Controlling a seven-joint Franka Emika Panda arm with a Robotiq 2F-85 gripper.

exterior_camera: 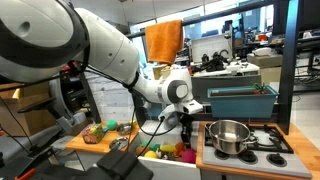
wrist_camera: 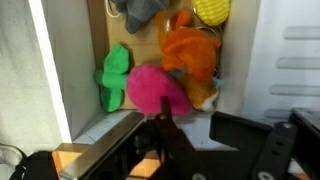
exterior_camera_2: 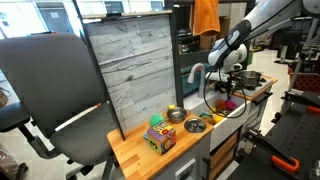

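My gripper (exterior_camera: 187,131) points down over an open white drawer (exterior_camera: 161,168), above the soft toys inside. In the wrist view the dark fingers (wrist_camera: 240,130) stand apart, so the gripper is open, and I see nothing held between them. Just ahead of the fingertips lies a pink plush thing (wrist_camera: 157,90). A green soft toy (wrist_camera: 113,78) is left of it, and an orange plush (wrist_camera: 188,50) lies beyond it to the right. Further off are a grey soft thing (wrist_camera: 141,12) and a yellow textured one (wrist_camera: 212,10).
A steel pot (exterior_camera: 230,135) stands on the stove (exterior_camera: 260,157), right of the drawer. The faucet (exterior_camera_2: 196,73) is close to the arm. A colourful box (exterior_camera_2: 160,137) and metal bowls (exterior_camera_2: 176,114) sit on the wooden counter (exterior_camera_2: 135,160) at the other side.
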